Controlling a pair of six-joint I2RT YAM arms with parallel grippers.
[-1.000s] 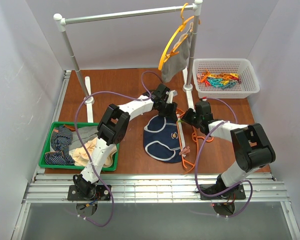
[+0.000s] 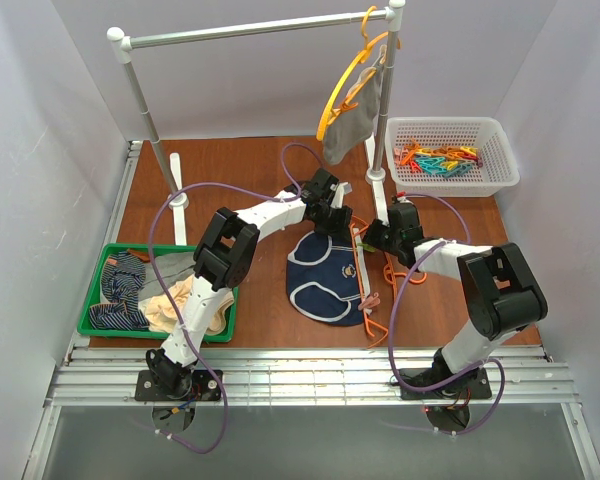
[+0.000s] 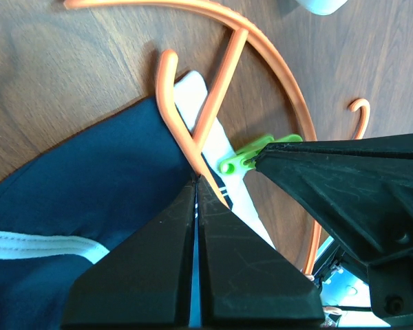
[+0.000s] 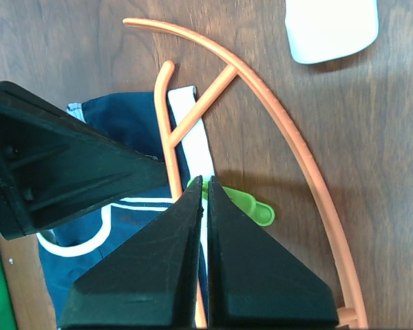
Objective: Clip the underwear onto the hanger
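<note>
Navy underwear (image 2: 315, 280) with white trim lies on the table, an orange hanger (image 3: 275, 62) on its white waistband (image 4: 193, 141). A pink clip (image 2: 370, 302) is at the waistband's lower part; a green clip (image 4: 251, 206) lies across it higher up, beside the hanger bar. My left gripper is shut, its tips at the hanger bar near the band's upper end. My right gripper is shut, tips at the green clip; whether they press or grip it is unclear.
A white basket (image 2: 490, 175) of clips is at the back right, a green bin (image 2: 85, 315) of clothes at the left. A rack (image 2: 250, 28) with a yellow hanger and grey garment stands behind. Little free room surrounds the hands.
My right arm moved slightly left. My left arm has not visibly moved.
</note>
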